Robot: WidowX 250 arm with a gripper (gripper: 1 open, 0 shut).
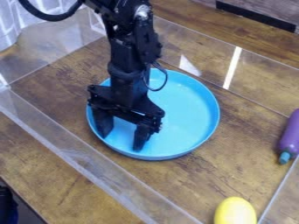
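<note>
The black robot arm reaches down from the top of the view to the gripper (124, 127), which is low over a round blue plate (190, 114) at the middle of the wooden table. Its fingers point down onto the left and front part of the plate. They are apart, with nothing between them but the blue of the plate showing through.
A yellow oval object (235, 213) lies at the front right. A purple object with a blue tip (291, 136) is at the right edge. Clear plastic walls border the wooden surface (163, 188) on the left and right.
</note>
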